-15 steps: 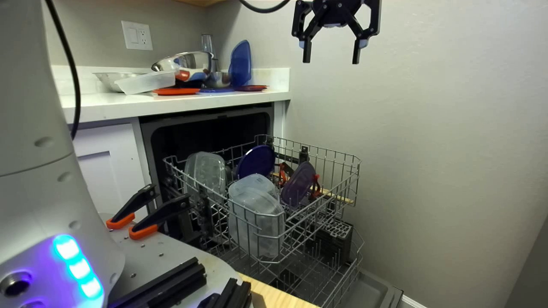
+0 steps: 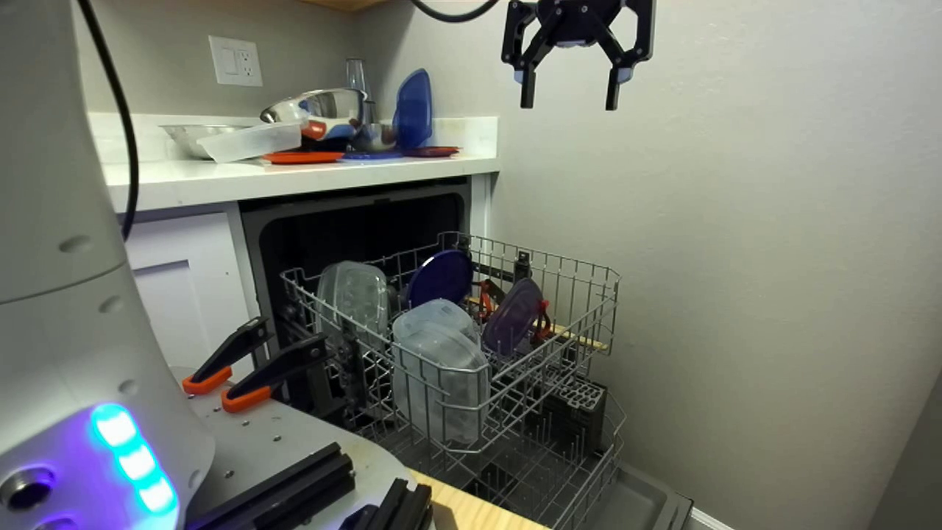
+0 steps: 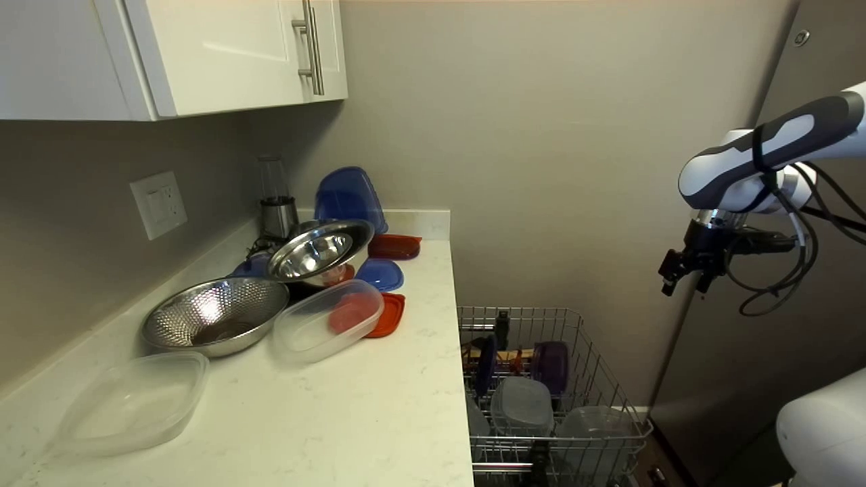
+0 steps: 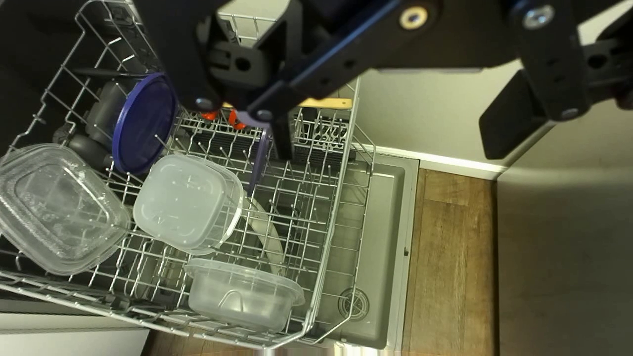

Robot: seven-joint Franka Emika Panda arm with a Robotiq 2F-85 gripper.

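High above the dishwasher, my gripper (image 2: 570,99) hangs open with its fingers pointing down and nothing between them. Below it the upper rack (image 2: 593,265) is pulled out. In the wrist view the rack holds a round blue lid (image 4: 144,124) and a thin purple lid (image 4: 259,160) standing on edge. A square clear container (image 4: 59,207) leans at the left, a frosted container (image 4: 181,201) sits mid-rack, and another clear container (image 4: 240,296) stands near the rack's side. Part of the rack is hidden behind the gripper.
The counter (image 3: 390,414) carries a colander (image 3: 219,312), a steel bowl (image 3: 321,253), clear plastic containers (image 3: 329,320), a blue lid (image 3: 350,195) and red lids (image 3: 395,246). Its front right area is clear. A wall stands beyond the rack. The lower rack and open door lie beneath.
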